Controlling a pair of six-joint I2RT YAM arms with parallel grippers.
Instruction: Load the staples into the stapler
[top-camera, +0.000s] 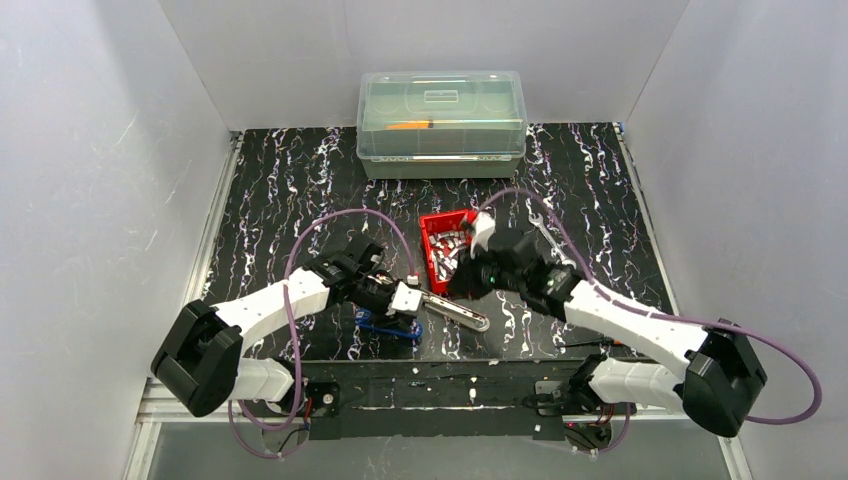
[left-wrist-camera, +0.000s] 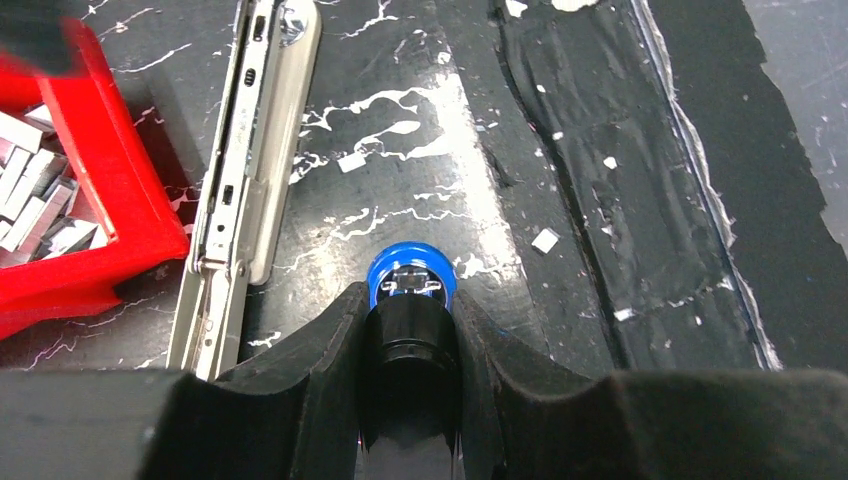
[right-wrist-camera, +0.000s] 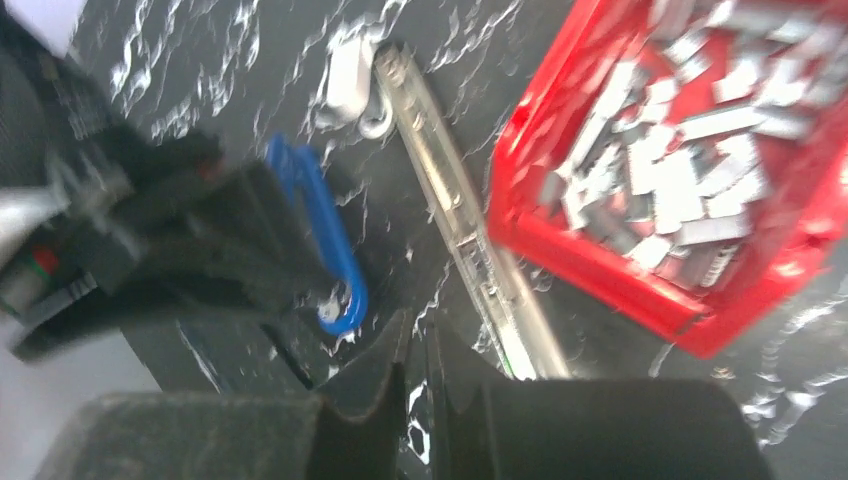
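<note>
The long silver stapler (top-camera: 458, 312) lies folded open on the table, hinge and magazine (left-wrist-camera: 230, 190) showing in the left wrist view. Staple strips (right-wrist-camera: 690, 185) fill the red bin (right-wrist-camera: 600, 295). My left gripper straddles the black top (left-wrist-camera: 410, 385) of a blue stapler, its fingers close against both sides; how firmly they grip does not show. That stapler's blue base (right-wrist-camera: 318, 225) lies under the left gripper in the right wrist view. My right gripper, blurred, hangs above the silver stapler near the bin, a narrow empty gap between its fingertips.
A lidded clear-and-green box (top-camera: 440, 125) stands at the back. A wrench (top-camera: 545, 232) lies behind the right arm, and a dark thin tool (top-camera: 583, 345) at the front right. Staple bits (left-wrist-camera: 545, 240) litter the front edge. Purple cables loop over both arms.
</note>
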